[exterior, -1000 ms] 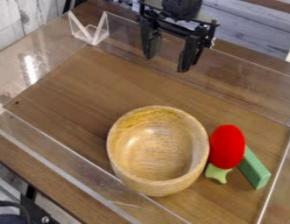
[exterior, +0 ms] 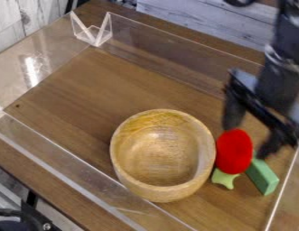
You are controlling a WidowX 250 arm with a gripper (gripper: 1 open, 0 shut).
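My gripper (exterior: 256,126) is a dark, motion-blurred shape at the right, hanging over a red oval object (exterior: 234,151), its two fingers apart and open. Beside and under the red object lie a green block (exterior: 263,177) and a light green piece (exterior: 224,177). An empty wooden bowl (exterior: 156,149) stands just left of them.
The wooden table (exterior: 79,99) is clear to the left and back. Clear plastic walls (exterior: 91,32) edge it, with a white wall (exterior: 31,27) beyond.
My gripper has swept from the top centre down and to the right, to over the red object. The bowl and the objects on the table have not moved.
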